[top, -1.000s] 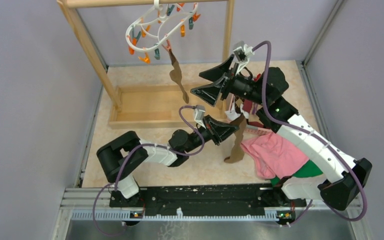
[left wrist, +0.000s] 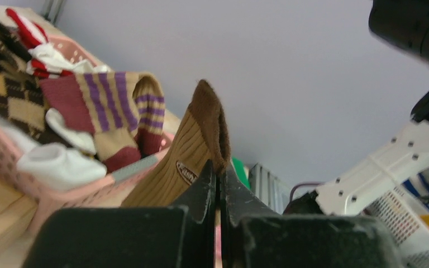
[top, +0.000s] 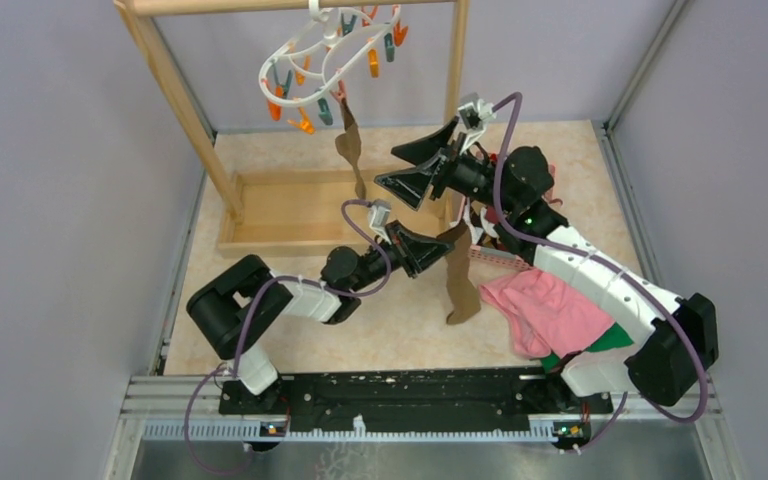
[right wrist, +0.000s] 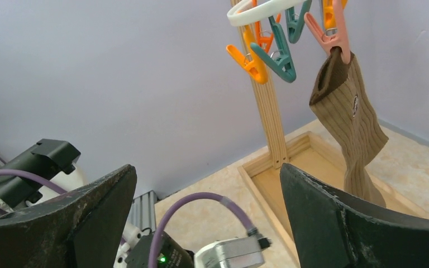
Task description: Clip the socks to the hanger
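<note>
A brown sock (top: 462, 280) dangles from my left gripper (top: 447, 245), which is shut on its upper end. In the left wrist view the sock's cuff (left wrist: 206, 120) sticks up behind the closed fingertips. A second brown sock (right wrist: 351, 117) hangs from a pink clip (right wrist: 330, 30) on the white hanger (top: 272, 60). Orange and teal clips, such as the teal clip (right wrist: 279, 53), hang along the ring with nothing visible in them. My right gripper (top: 397, 170) stands open and empty, to the right of the hung sock and below the hanger in the top view.
Behind the right arm, a pink basket (left wrist: 84, 192) holds more socks. Pink cloth (top: 550, 310) and green cloth (top: 605, 340) lie at the right. The hanger's wooden frame (top: 175, 90) rises from a wooden tray base (top: 280, 245). Bare table lies in front of it.
The left gripper has moved left, carrying its sock. My right arm has shifted slightly left and is still open. The hanger and its hung sock have swayed a little.
</note>
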